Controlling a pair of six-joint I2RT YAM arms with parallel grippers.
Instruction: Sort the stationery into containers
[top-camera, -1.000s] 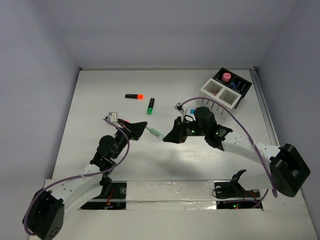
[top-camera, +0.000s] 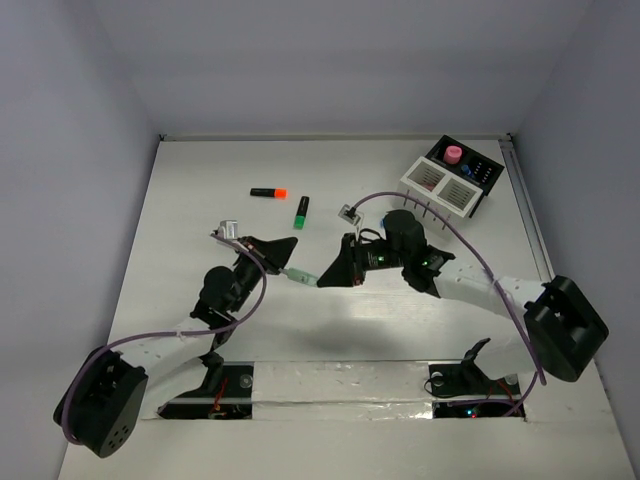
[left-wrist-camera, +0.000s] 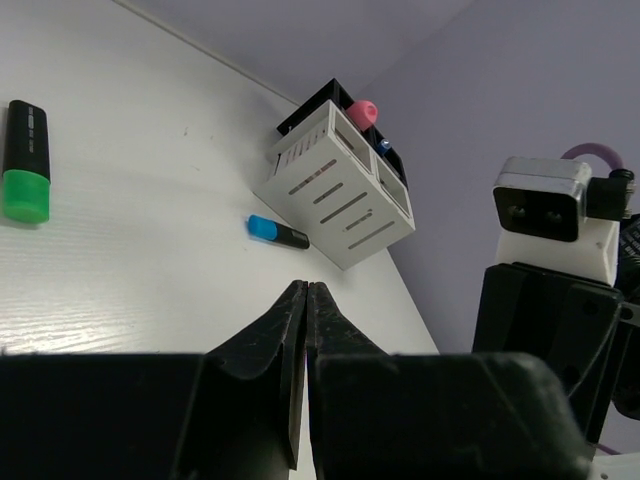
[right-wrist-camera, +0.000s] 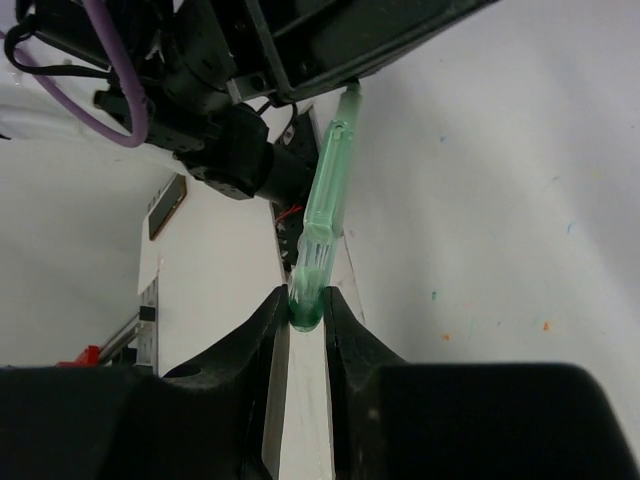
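A translucent green pen-like item (top-camera: 301, 276) is held by one end in my right gripper (top-camera: 320, 281), raised off the table. In the right wrist view, the item (right-wrist-camera: 328, 200) stands up from the shut tips of the right gripper, its far end beside the dark left gripper body; contact there is unclear. My left gripper is shut with nothing showing between its fingers. On the table lie a green-capped marker (top-camera: 301, 212), an orange-ended marker (top-camera: 268, 193) and a blue-capped marker (left-wrist-camera: 277, 231).
At the back right stands a white slotted container (top-camera: 442, 188) against a black tray (top-camera: 488, 174) with a pink item (top-camera: 453, 154) and a blue item in it. The blue-capped marker lies close to the container. The front-middle table is clear.
My right gripper has shifted slightly left with the green item, whose far end is now lower in the top view. The left arm has moved a little to the right. The markers are unmoved.
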